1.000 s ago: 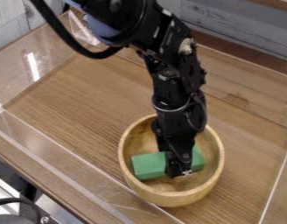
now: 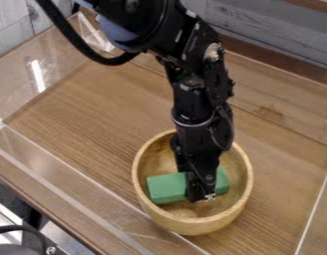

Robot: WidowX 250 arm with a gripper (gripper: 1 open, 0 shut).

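A green block (image 2: 167,187) lies in a round tan wooden bowl (image 2: 193,224) on the wooden table. My black gripper (image 2: 201,186) reaches down from the top of the view into the bowl, its fingers shut on the green block, which they partly cover.
The bare wooden tabletop (image 2: 93,129) is clear to the left and right of the bowl. A clear plastic strip runs along the left edge, with dark cables at the lower left. A grey wall (image 2: 279,35) stands at the back.
My gripper and the bowl with the block have shifted very slightly to the left. The grip looks much the same.
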